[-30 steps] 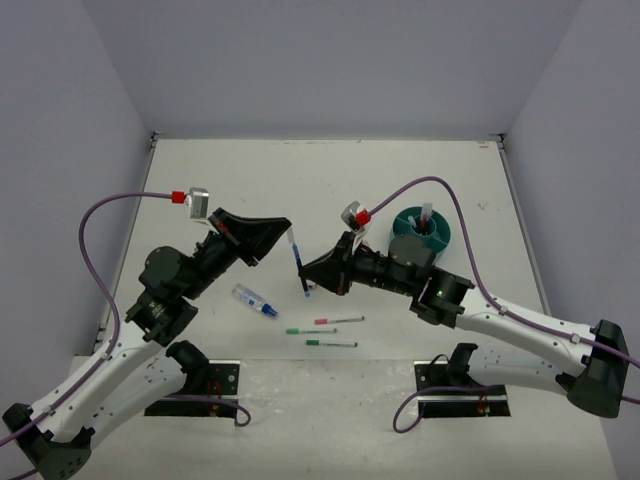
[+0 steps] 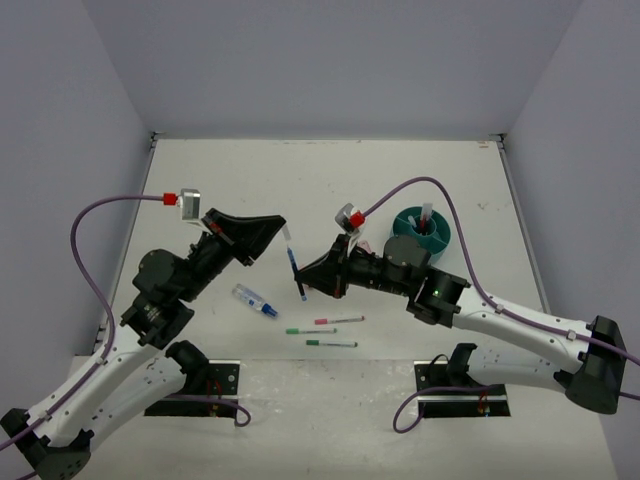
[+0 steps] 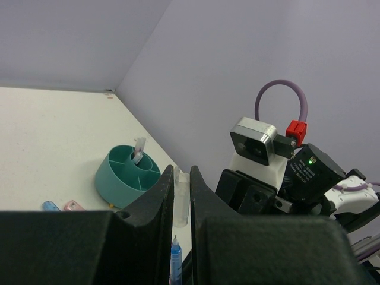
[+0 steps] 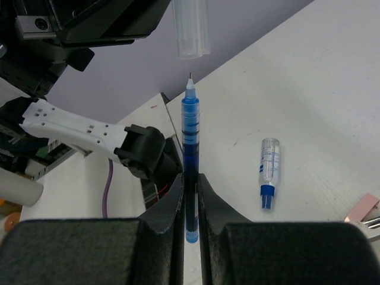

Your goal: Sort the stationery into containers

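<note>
My left gripper is shut on a clear pen cap (image 3: pixel 181 205), which hangs down from its fingertips. Below the cap a blue pen (image 4: pixel 190 133) points its tip upward, held near its lower end by my right gripper, which is shut on it. In the right wrist view a small gap shows between the cap's lower end and the pen's tip. From above, the cap (image 2: pixel 286 232) and pen stand in line between the two grippers, over the left-middle of the table.
A teal round holder (image 2: pixel 401 226) with several items in it stands at the right. On the table lie a blue-capped clear tube (image 2: pixel 256 301), a pink-capped pen (image 2: pixel 340 320) and two green-capped pens (image 2: pixel 332 344). A pink object (image 4: pixel 362 208) lies nearby. The back of the table is clear.
Both grippers have shifted slightly left, carrying the cap and the pen with them.
</note>
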